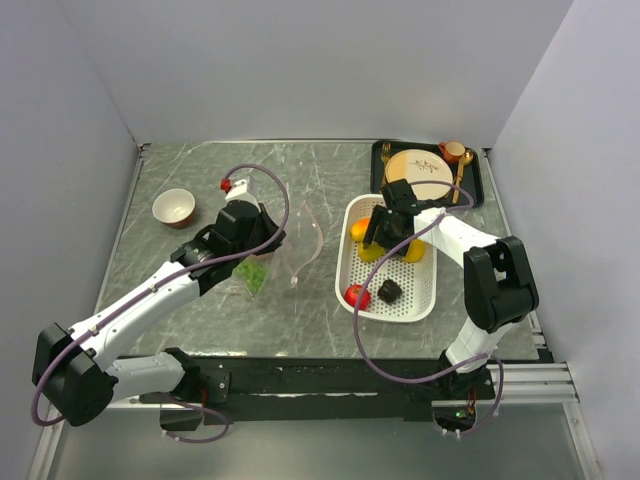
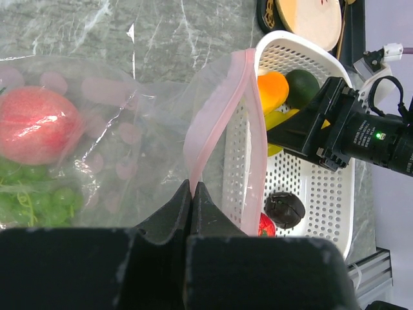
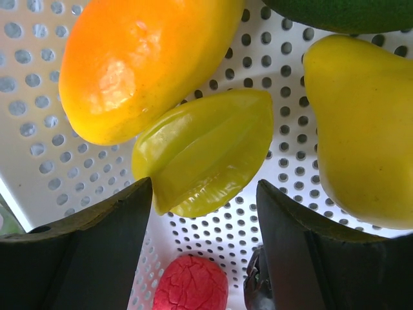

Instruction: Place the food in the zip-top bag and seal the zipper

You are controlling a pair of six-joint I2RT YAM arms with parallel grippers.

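Note:
The clear zip bag (image 2: 116, 161) lies on the counter, holding a red fruit (image 2: 39, 126) and green grapes (image 2: 39, 203). My left gripper is shut at the bag's pink-edged opening; whether film is between its fingers is hard to tell. My right gripper stands open over the white basket (image 1: 350, 280), its fingertips either side of a yellow star fruit (image 3: 203, 145). The basket also holds an orange mango (image 3: 142, 64), a yellow pear (image 3: 361, 135), a green item (image 3: 335, 13), a red fruit (image 3: 190, 284) and a dark item (image 2: 284, 208).
A black tray (image 1: 475, 185) with a plate (image 1: 418, 165), cup and cutlery stands behind the basket. A bowl (image 1: 174, 205) sits at the left. Walls bound the counter on the sides and back.

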